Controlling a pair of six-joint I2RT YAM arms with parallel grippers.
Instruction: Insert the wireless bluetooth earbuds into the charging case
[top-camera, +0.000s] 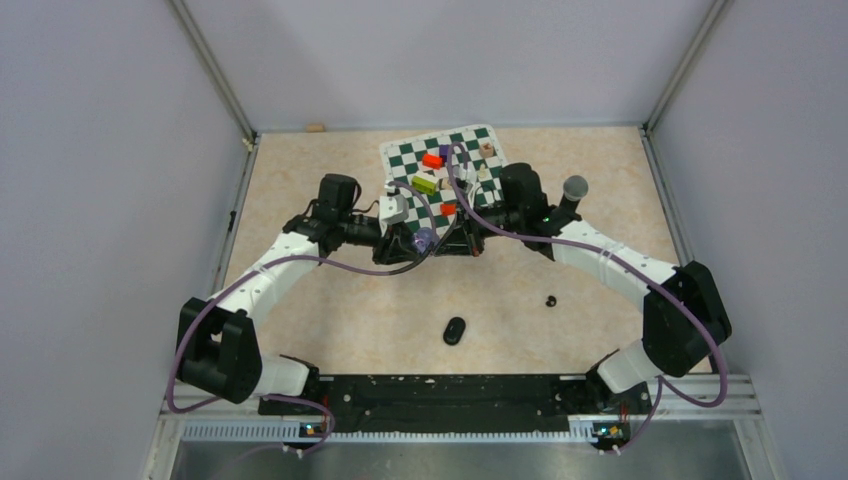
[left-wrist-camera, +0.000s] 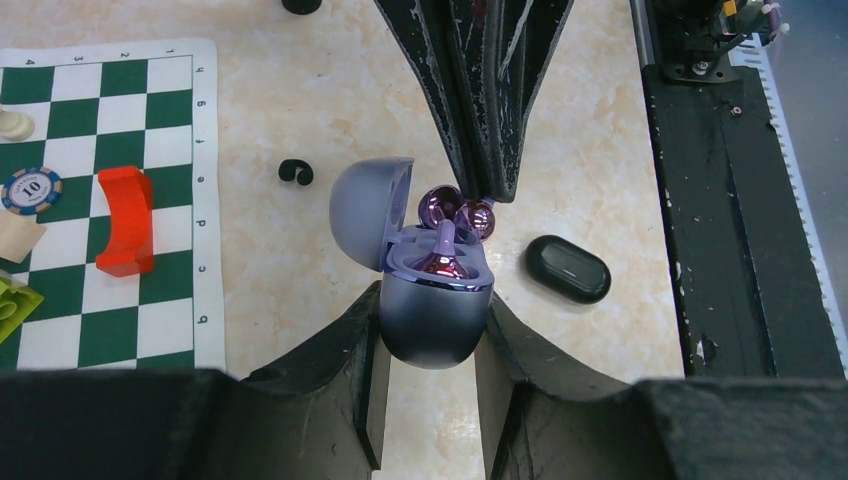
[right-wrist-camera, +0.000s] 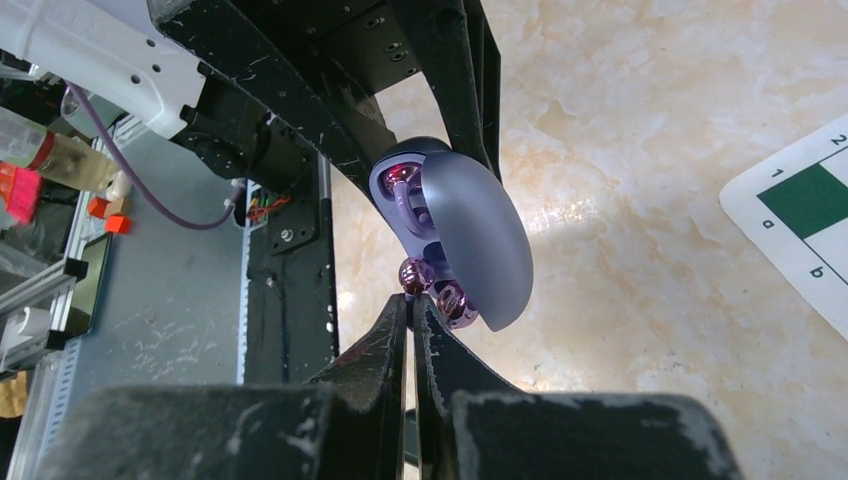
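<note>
My left gripper is shut on the purple-blue charging case, holding it above the table with its lid swung open. Inside the case sits one shiny purple earbud, its stem pointing up out of its slot. A second earbud is at the tips of my right gripper, which is shut with the thin stem showing between its fingertips. This bud's round head is over the case's edge, close to the other slot, which looks empty; whether they touch I cannot tell.
On the table are a black oval case and a small black earbud. A green-and-white checkered board with several blocks lies behind the arms. Bare table surrounds the front middle.
</note>
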